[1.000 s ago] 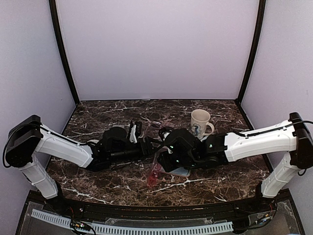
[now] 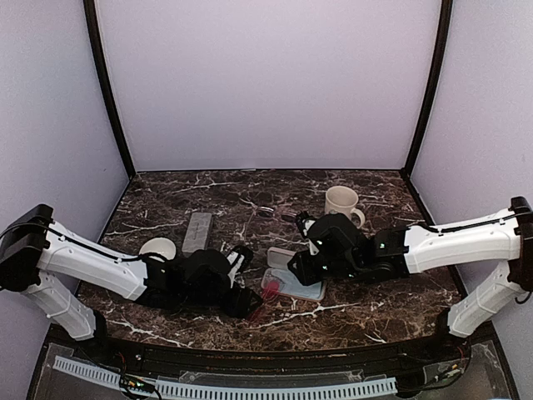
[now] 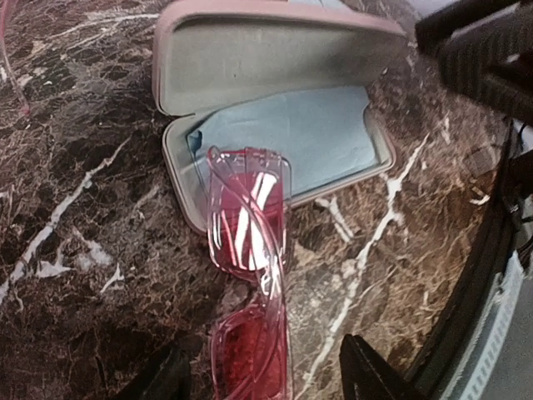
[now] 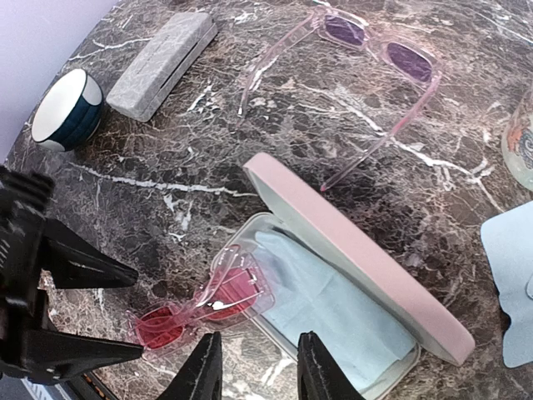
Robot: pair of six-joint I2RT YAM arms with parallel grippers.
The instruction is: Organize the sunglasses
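Note:
Pink sunglasses with red lenses (image 3: 250, 208) lie folded, one end resting in the open case (image 3: 183, 42), which holds a pale blue cloth (image 4: 333, 317); the other end is on the table. My left gripper is part open around the near end of these glasses, fingers either side. My right gripper hovers at the case's front edge; its fingertips are close together, and whether anything is between them is unclear. A second pink pair with purple lenses (image 4: 408, 58) lies unfolded behind the case.
A grey block (image 4: 162, 62) and a dark teal round container (image 4: 67, 112) sit at the left. A white mug (image 2: 341, 202) stands at back right, near a light blue item (image 4: 508, 283). The front right of the table is fairly clear.
My left gripper has moved down toward the front, to the near end of the red-lensed glasses. My right gripper has shifted right and slightly back, away from those glasses.

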